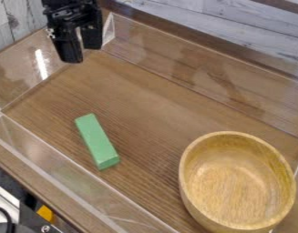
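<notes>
A green block (97, 141) lies flat on the wooden table at the lower left, its long side pointing toward the back. My black gripper (72, 45) hangs high at the top left, well apart from the block. It is open, with no green thing between its fingers.
A large tan wooden bowl (236, 182) stands at the front right. The wooden table (176, 82) is otherwise clear across its middle and back. Pale plank walls border the back, and clear edging runs along the left side.
</notes>
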